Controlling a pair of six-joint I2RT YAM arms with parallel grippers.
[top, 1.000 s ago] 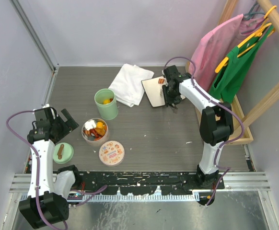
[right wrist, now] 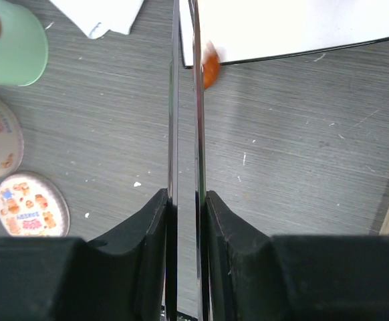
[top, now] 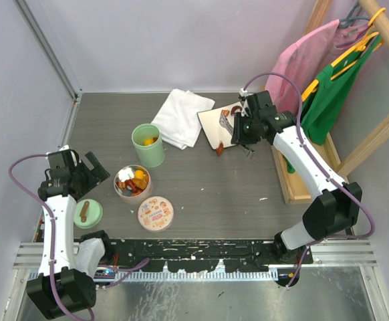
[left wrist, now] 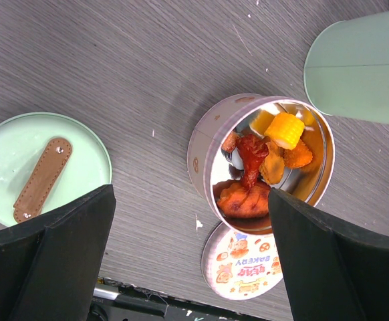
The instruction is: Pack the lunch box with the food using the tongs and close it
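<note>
The round lunch box (top: 132, 190) holds corn, nuggets and red-brown meat, its printed lid (top: 156, 214) lying just below it. My left gripper (top: 96, 168) is open and empty above the left side of the table. My right gripper (top: 238, 130) is over the white board (top: 213, 124) at back right, its metal tongs (right wrist: 186, 134) closed between the fingers. A red-brown food piece (top: 219, 149) shows at the board's lower edge, in or under the tong tips; the right wrist view shows it blurred behind them.
A green cup (top: 148, 154) stands behind the lunch box, a white cloth (top: 182, 110) at the back. A green disc (top: 91, 217) lies front left. A wooden clothes rack (top: 287, 180) bounds the right. The middle table is clear.
My right arm has swung outward and its gripper has moved slightly right; a red-brown piece now shows at the board's lower edge. The left arm is unchanged.
</note>
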